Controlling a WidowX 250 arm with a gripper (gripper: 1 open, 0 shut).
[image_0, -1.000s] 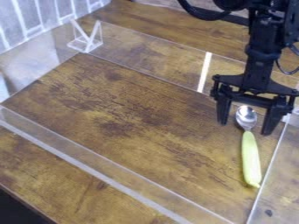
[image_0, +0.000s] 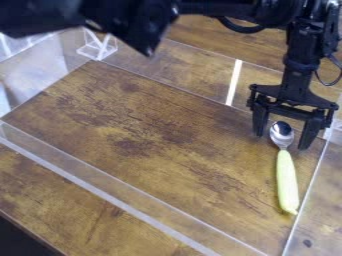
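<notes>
My black gripper (image_0: 285, 126) hangs at the right of the camera view, its fingers spread open around the upper end of a long utensil lying on the wooden floor of the enclosure. The utensil has a silver spoon-like head (image_0: 281, 135) between the fingers and a pale yellow-green handle (image_0: 286, 183) reaching down toward the front right. Whether the fingertips touch it I cannot tell.
Clear plastic walls (image_0: 127, 197) border the wooden work area (image_0: 134, 130), whose middle and left are empty. A small white bracket (image_0: 99, 44) stands at the back left. A dark, blurred arm section spans the top.
A dark, blurred part of the arm or cabling now covers more of the top left. The gripper and utensil look almost unchanged.
</notes>
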